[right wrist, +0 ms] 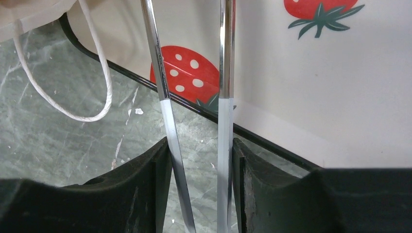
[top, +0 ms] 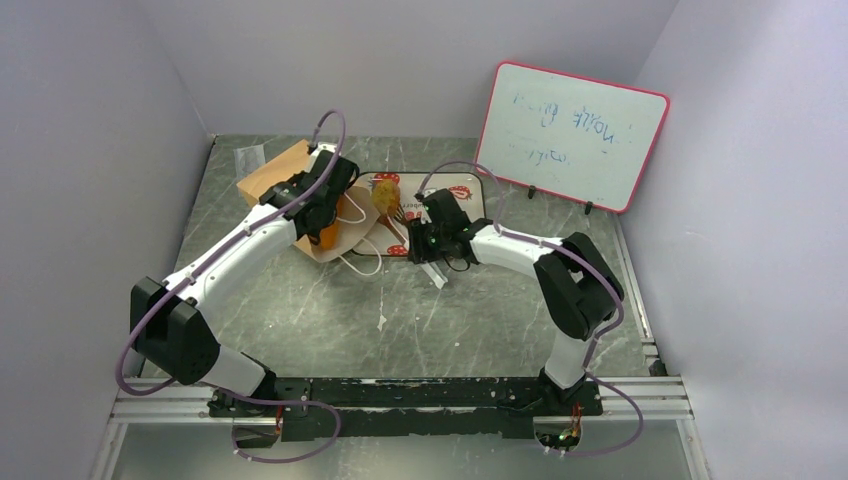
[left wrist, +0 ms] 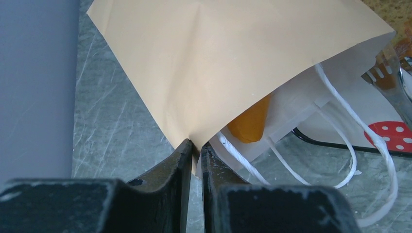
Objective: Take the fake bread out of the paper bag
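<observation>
The tan paper bag lies on its side at the left, its mouth facing right. My left gripper is shut on the edge of that mouth. An orange bread piece shows inside the bag. A brown bread lies over the strawberry tray just outside the mouth, beside the fork-like tips of metal tongs. The two arms of the tongs stand between the fingers of my right gripper, which presses them from both sides. In the right wrist view the tips of the tongs are cut off.
The white strawberry tray lies at the middle back, close to the bag. White rope handles loop out from the mouth. A red-framed whiteboard leans at the back right. The front counter is clear.
</observation>
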